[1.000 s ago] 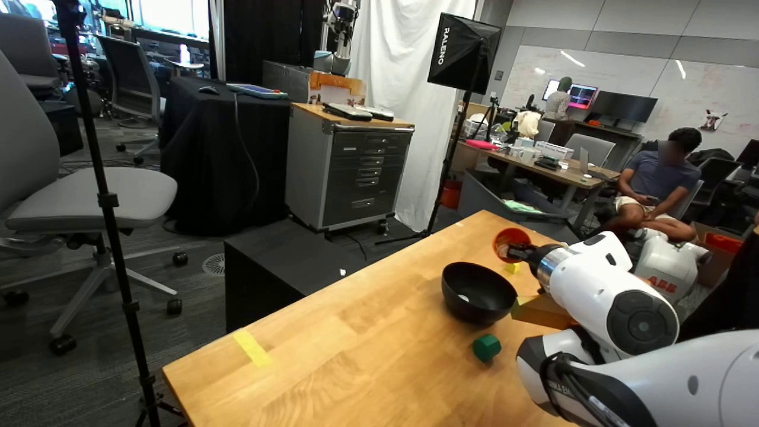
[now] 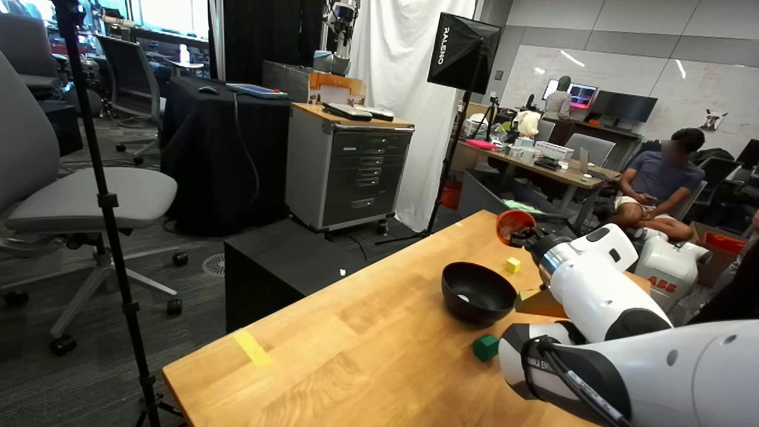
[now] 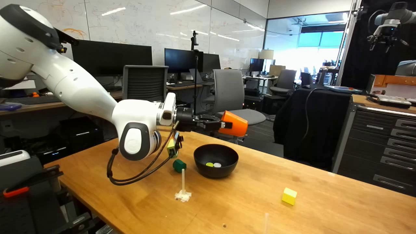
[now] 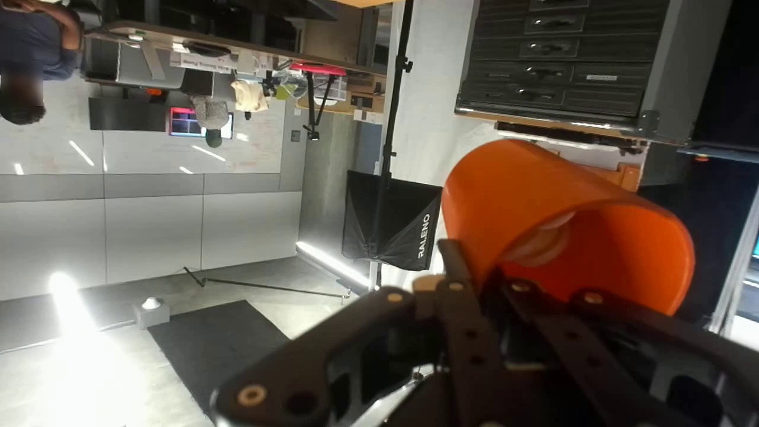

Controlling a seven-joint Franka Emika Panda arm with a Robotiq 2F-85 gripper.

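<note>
My gripper (image 3: 230,125) is shut on an orange cup (image 3: 236,124), which lies tipped on its side in the air above the table. In the wrist view the cup (image 4: 526,192) fills the right half, its mouth turned to the lower right; something pale shows inside, but I cannot tell what. A black bowl (image 3: 215,171) stands on the table, lower than the cup, with a yellow-green piece (image 3: 209,164) and a whitish piece (image 3: 217,165) in it. The cup's wall hides part of my fingertips.
A green block (image 2: 485,347) sits beside the bowl, under the arm. A yellow cube (image 3: 289,196) stands apart from it. A thin upright peg (image 3: 183,181) rises from the wooden table (image 2: 370,334), whose wide left part in exterior view 1 is clear.
The cup has risen slightly and tilted differently as the wrist rolled. The forearm has shifted a little left in exterior view 1, and the yellow cube shows more fully beneath the cup.
</note>
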